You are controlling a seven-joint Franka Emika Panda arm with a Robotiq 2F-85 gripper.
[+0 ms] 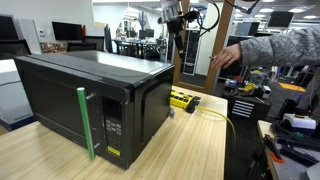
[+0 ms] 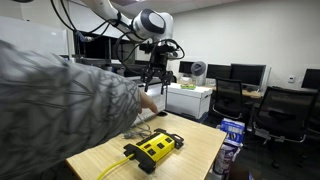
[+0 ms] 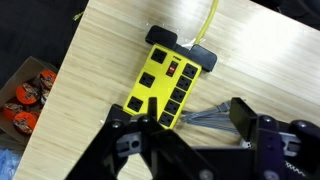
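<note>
My gripper hangs above the table, its fingers apart, and I see nothing held between them. In exterior view 1 the gripper (image 1: 180, 45) is up beyond the microwave's right end. Below it on the wood table lies a yellow power strip (image 3: 151, 92) with black ends and a yellow cord. A grey power cord with a plug (image 3: 208, 118) shows between and behind the fingers in the wrist view. A person's hand (image 1: 226, 60), in a grey sleeve, reaches in from the right close to the gripper.
A black microwave (image 1: 60, 105) with a green handle fills the left of exterior view 1. Orange-and-black items (image 3: 27, 92) sit in a box beyond the table's edge. The table's front right (image 1: 190, 150) is bare. Office chairs (image 2: 285, 112) stand behind.
</note>
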